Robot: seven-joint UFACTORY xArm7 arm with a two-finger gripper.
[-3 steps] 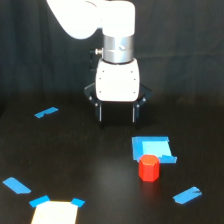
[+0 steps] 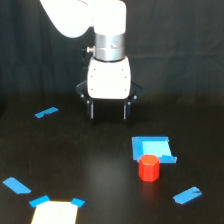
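A red block (image 2: 149, 168), many-sided or round in outline, stands on the dark table right of centre. It overlaps the front edge of a blue-taped square (image 2: 141, 142) with a pale patch in its middle; whether it touches the tape is unclear. Farther back and to the left hangs my gripper (image 2: 109, 110), pointing down from the white arm. Its dark fingers are spread apart, so it looks open, and nothing shows between them. The red block is well clear of the fingers.
A pale, cream-coloured object (image 2: 55, 213) edged with blue tape is cut off at the bottom left. Strips of blue tape (image 2: 16, 186) mark the table elsewhere, including one strip (image 2: 187, 195) at the lower right. The table's middle left is bare.
My arm and gripper have shifted a little to the left in the view. The red block and the taped square have not moved.
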